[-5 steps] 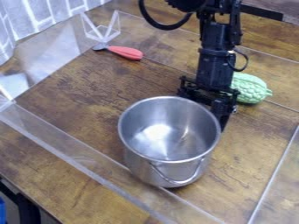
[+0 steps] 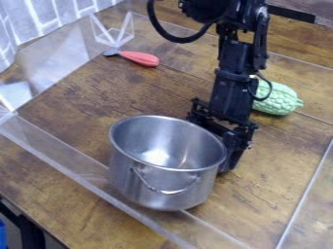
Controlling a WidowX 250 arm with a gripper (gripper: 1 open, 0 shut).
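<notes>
A steel pot (image 2: 166,175) with a wire handle stands on the wooden table in the lower middle of the camera view. The black arm comes down from the top, and its gripper (image 2: 219,131) is low at the pot's back-right side, partly hidden behind the rim. Whether its fingers are open or shut on the pot cannot be told.
A green ridged object (image 2: 276,98) lies right of the arm. A red-handled tool (image 2: 136,57) lies at the back left. Clear plastic edging (image 2: 53,146) runs along the left. The table's left-middle and right are largely clear.
The pot has moved left and a little toward the front. The gripper has shifted left and down along with it.
</notes>
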